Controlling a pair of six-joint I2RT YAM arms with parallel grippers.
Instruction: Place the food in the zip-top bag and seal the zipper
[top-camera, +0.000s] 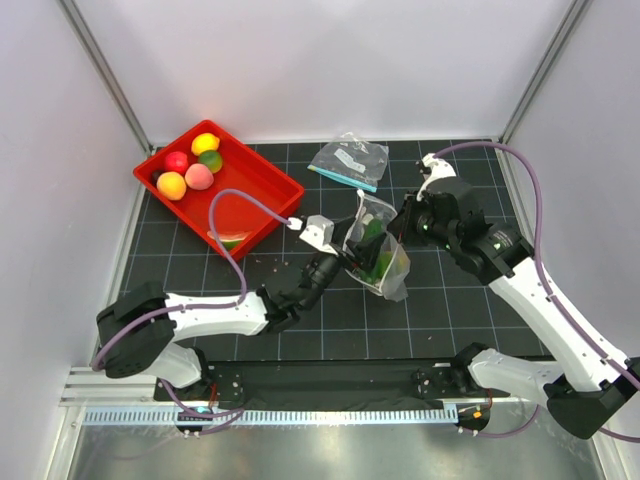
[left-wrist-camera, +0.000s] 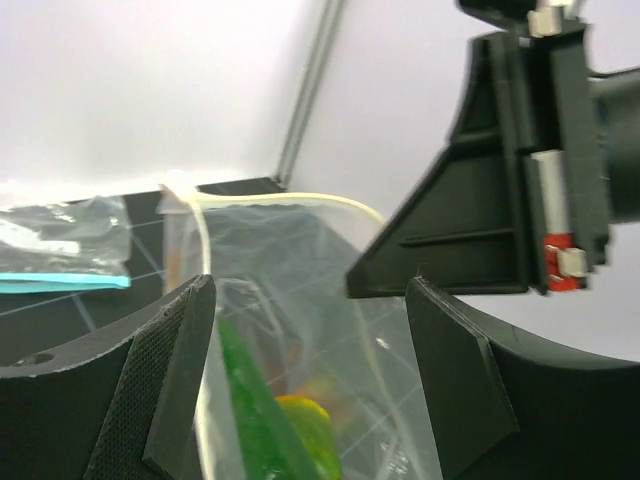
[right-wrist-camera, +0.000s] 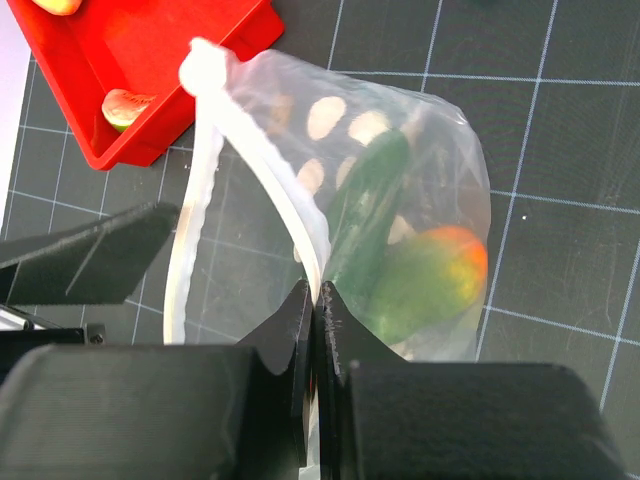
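The zip top bag stands open, holding a green cucumber and a mango. My left gripper is at the bag's mouth; in the left wrist view its fingers are open with nothing between them, the cucumber down inside the bag beyond them. My right gripper is shut on the bag's rim, near the zipper strip.
A red bin at the left holds several fruits and a slice of melon. A second flat bag with a blue zipper lies at the back. The grid mat is clear at front and right.
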